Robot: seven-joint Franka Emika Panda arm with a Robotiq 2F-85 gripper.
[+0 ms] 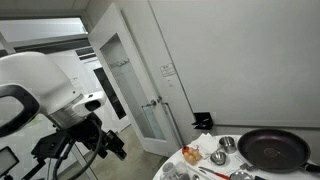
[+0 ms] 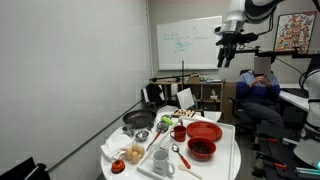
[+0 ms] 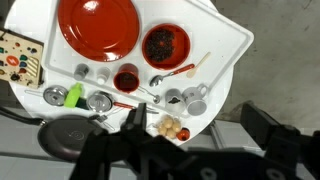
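High above the table, my gripper (image 2: 222, 62) hangs clear of everything. Its dark fingers stand apart at the bottom of the wrist view, and the gripper is open with nothing held. Below lies a white tray (image 3: 225, 45) bearing a red plate (image 3: 98, 28), a red bowl (image 3: 165, 45) with dark contents and a red mug (image 3: 126, 77). Beside them are a red-handled spoon (image 3: 172, 75), a wooden stick (image 3: 200, 63) and two pale mugs, one of them a white mug (image 3: 195, 100). In exterior view 1, the gripper (image 1: 112, 150) is left of the table.
A black frying pan (image 1: 274, 149) rests near the wall, with metal cups (image 3: 100, 102), a green item (image 3: 73, 95), brownish round items (image 3: 172, 125) and a spotted board (image 3: 18, 58) around the tray. A person (image 2: 262, 88) sits behind the arm. The air around the gripper is free.
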